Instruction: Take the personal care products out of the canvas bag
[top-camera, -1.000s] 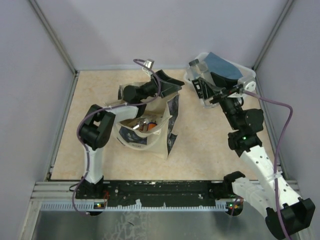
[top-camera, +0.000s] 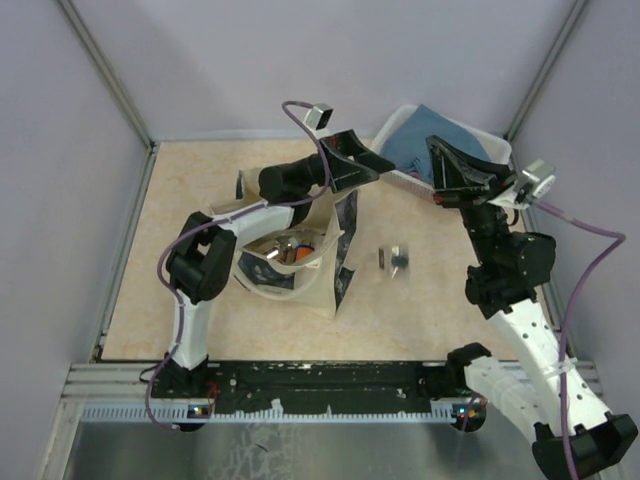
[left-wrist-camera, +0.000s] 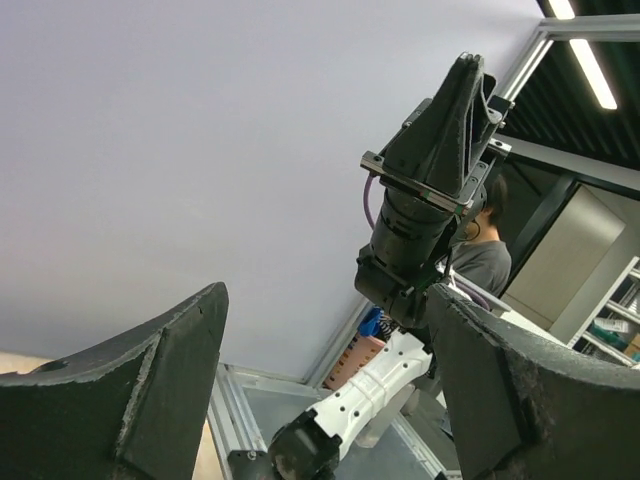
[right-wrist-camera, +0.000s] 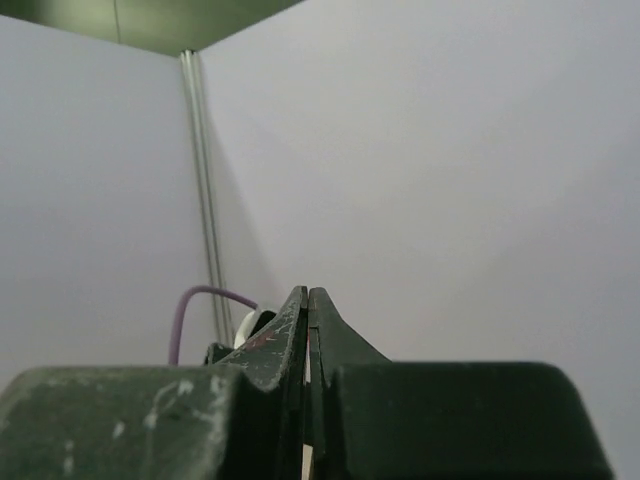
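The cream canvas bag (top-camera: 322, 280) stands open on the left half of the table, with several products (top-camera: 290, 248) visible inside, one with an orange part. A clear bottle or jar (top-camera: 393, 258) shows as a blur right of the bag, touched by neither gripper; its height above the table is hard to tell. Above the bag's right side, my left gripper (top-camera: 372, 158) is part open, its fingers (left-wrist-camera: 165, 390) far apart with nothing between them. High over the table's right side, my right gripper (top-camera: 434, 142) is shut, its fingertips (right-wrist-camera: 298, 310) meeting with nothing between.
A white basket (top-camera: 388, 176) with a blue cloth (top-camera: 425, 135) in it sits at the back right, partly behind my right gripper. Bare tabletop (top-camera: 430, 310) lies in front of it, right of the bag. Pale walls enclose the table's sides and back.
The clear container was in my right gripper about a second ago; now it is out of it and lower in the view. The right gripper has shut and shifted right; the left moved slightly right.
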